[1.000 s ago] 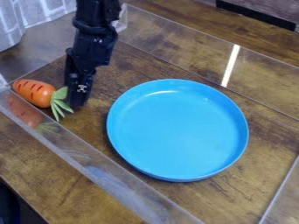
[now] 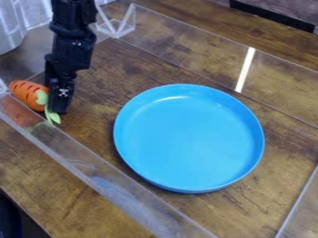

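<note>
An orange toy carrot [image 2: 28,94] with pale green leaves lies at the left, just inside a clear plastic wall. My black gripper [image 2: 55,95] is lowered over its leafy end, partly covering it. Its fingers are open as far as shows, though their tips are hard to make out. A large blue plate [image 2: 188,137] lies to the right on the wooden surface.
Clear walls border the work area, one running diagonally at the lower left [image 2: 99,177]. A white object [image 2: 10,23] sits at the top left. The wood above the plate is clear, apart from a white strip [image 2: 245,69].
My gripper has moved left onto the carrot. The carrot appears shifted slightly left, with more of its leaves hidden.
</note>
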